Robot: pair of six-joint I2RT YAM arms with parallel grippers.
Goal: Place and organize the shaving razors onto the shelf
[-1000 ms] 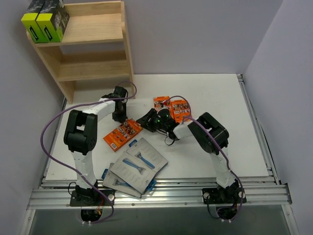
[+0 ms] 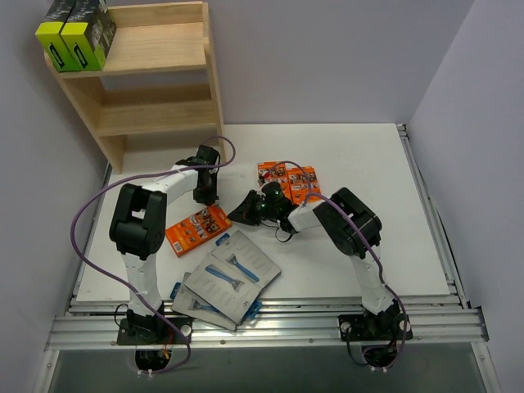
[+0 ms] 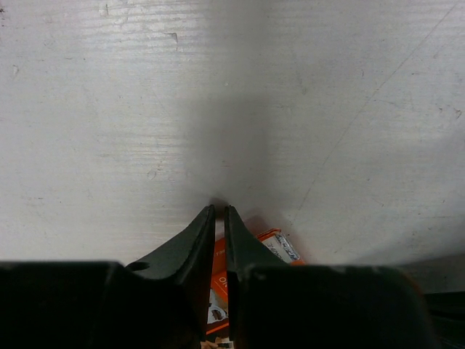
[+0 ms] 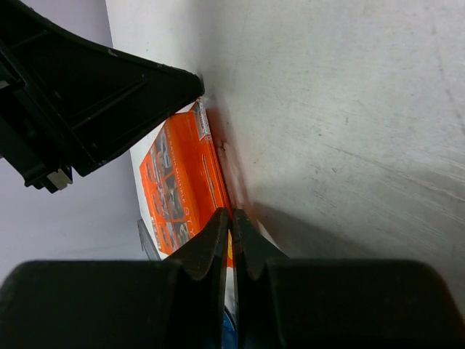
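One orange razor box (image 2: pixel 195 232) lies flat on the white table, slanted, below both grippers in the top view. My left gripper is shut, with nothing between its fingers; it stands by the box's upper edge. The right gripper is shut too, its tips together at the box's right end. In the right wrist view the orange box (image 4: pixel 185 182) lies beyond those tips and outside the fingers. Two more orange boxes (image 2: pixel 304 182) lie behind the right gripper, partly covered by a cable.
A wooden shelf (image 2: pixel 155 110) stands at the back left, with two green-and-black boxes (image 2: pixel 88 41) on top. Grey packs with blue razors (image 2: pixel 236 274) lie at the front, close below the orange box. The table's right side is clear.
The right gripper has gone from open to shut and moved slightly left. Its fingers missed the right end of the near orange box and closed on nothing. The near orange box has slid left and toward the front. The left gripper stays shut and has shifted slightly right.
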